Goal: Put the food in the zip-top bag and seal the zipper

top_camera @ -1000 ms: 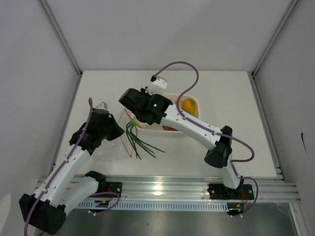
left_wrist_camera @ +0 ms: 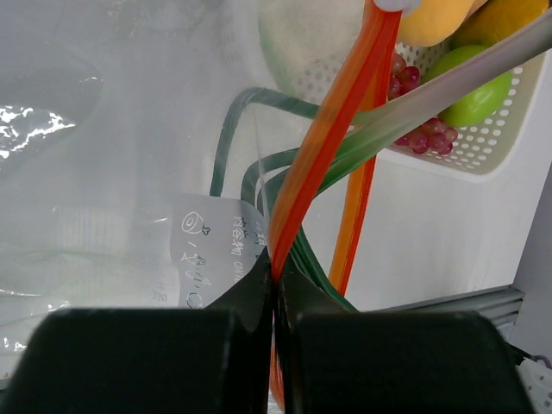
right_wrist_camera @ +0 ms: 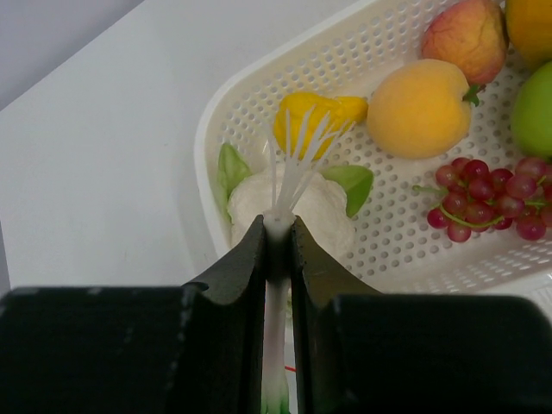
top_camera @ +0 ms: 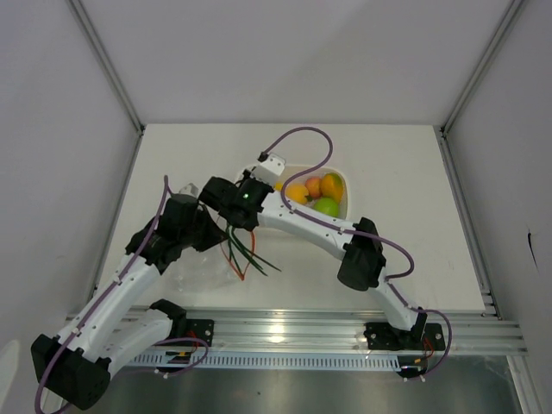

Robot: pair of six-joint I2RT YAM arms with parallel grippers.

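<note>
Clear film of the zip top bag (left_wrist_camera: 112, 164) fills the left of the left wrist view, with orange zipper strips (left_wrist_camera: 323, 129) standing apart along its mouth. My left gripper is shut on the left strip, partway along it. A spring onion (left_wrist_camera: 392, 116) runs between the strips; some green leaves (left_wrist_camera: 226, 142) show through the film, inside the bag. Others (top_camera: 250, 256) trail below the mouth in the top view. My right gripper is shut on the onion's white stalk (right_wrist_camera: 274, 323), its roots (right_wrist_camera: 302, 159) sticking out beyond the fingertips.
Just behind the right gripper stands a white perforated basket (top_camera: 347, 194). It holds a cauliflower (right_wrist_camera: 315, 211), a yellow pepper (right_wrist_camera: 315, 121), peaches (right_wrist_camera: 418, 108), grapes (right_wrist_camera: 479, 203), a green apple (top_camera: 326, 206) and a mango (top_camera: 332, 185). The table's right side is clear.
The right arm has moved left and slightly toward the front with the onion, bringing its leaves between the zipper strips. The left gripper has shifted slightly right, still shut on the bag's edge.
</note>
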